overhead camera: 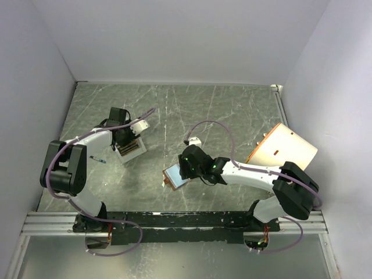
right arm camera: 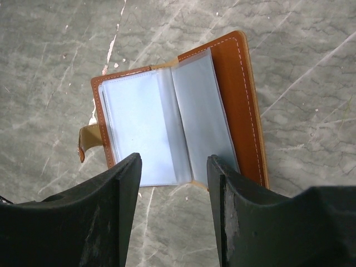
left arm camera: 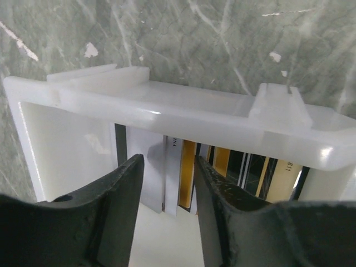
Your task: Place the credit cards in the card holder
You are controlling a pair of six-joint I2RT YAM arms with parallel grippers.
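Note:
Several cards, among them a white one (left arm camera: 173, 172) and a yellow one (left arm camera: 187, 173), stand on edge in a row inside a white plastic box (left arm camera: 183, 114). My left gripper is part open over that row, its fingertips on either side of a few cards; a gap shows beside them, and firm contact cannot be seen. The brown card holder (right arm camera: 250, 105) lies opened flat on the table, clear sleeves (right arm camera: 203, 111) facing up. Above its near edge, my right gripper is open with nothing gripped.
A whitish box-like object with orange edging (overhead camera: 285, 148) stands at the right. A small blue pen-like item (overhead camera: 97, 159) lies left of the card box. The table's back middle is clear, and walls enclose the sides.

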